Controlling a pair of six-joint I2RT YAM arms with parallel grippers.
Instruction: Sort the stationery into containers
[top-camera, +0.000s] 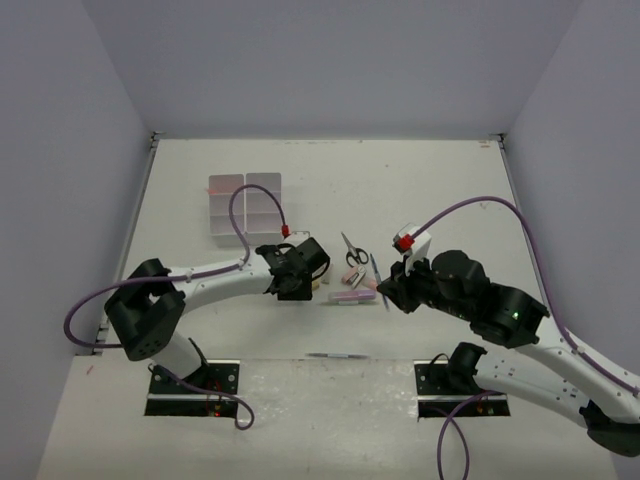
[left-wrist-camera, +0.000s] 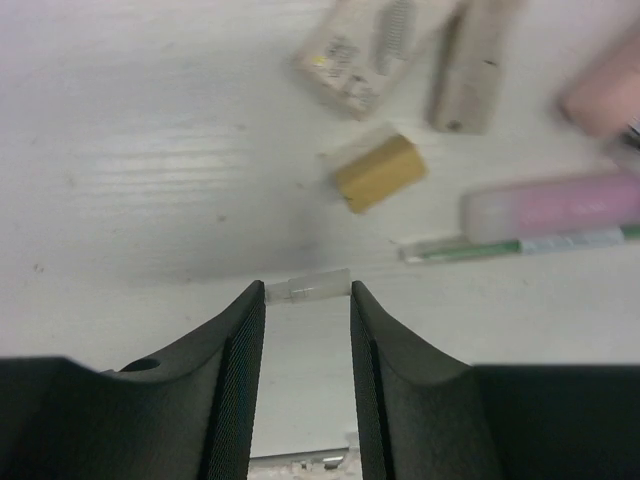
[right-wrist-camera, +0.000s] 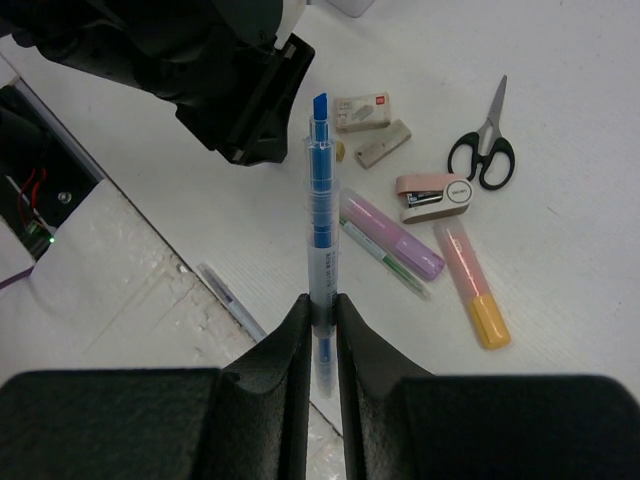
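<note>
Between the tips of my left gripper is a small whitish piece (left-wrist-camera: 318, 286), and the fingers are shut on it. In the right wrist view a blue pen (right-wrist-camera: 322, 200) stands lengthwise in my right gripper, which is shut on it. Lying near the left arm are a yellow-sleeved piece (left-wrist-camera: 382, 174), a white block (right-wrist-camera: 362, 112) and a grey bar (right-wrist-camera: 383, 144). Beside them are a pink stapler (right-wrist-camera: 436, 196), a purple marker (right-wrist-camera: 392, 232), a green pen (right-wrist-camera: 385, 260), an orange-capped marker (right-wrist-camera: 472, 285) and black-handled scissors (right-wrist-camera: 487, 145).
Two divided trays, the left one (top-camera: 227, 205) and the right one (top-camera: 263, 205), stand at the back left; something reddish shows in the left one. Another pen (top-camera: 337, 355) lies along the front edge. The back and right of the table are otherwise clear.
</note>
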